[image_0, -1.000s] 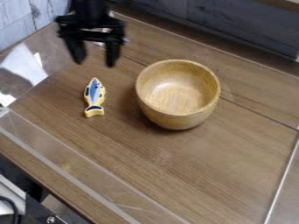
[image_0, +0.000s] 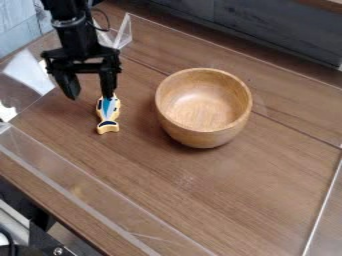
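My black gripper (image_0: 88, 78) is open, hanging over the upper left of the table with its right finger above the upper end of a small yellow, white and blue fish toy (image_0: 107, 116) and the other well to the left of it. The toy lies on the wooden table (image_0: 201, 200), lengthwise front to back. Whether the fingers touch it I cannot tell. A large light wooden bowl (image_0: 203, 106) stands to the right of the toy.
Clear plastic panels edge the table at the left, and a dark wall runs along the back. The front and right of the table are free.
My gripper has moved left from higher up and come down toward the fish toy. The bowl and the toy have not visibly moved.
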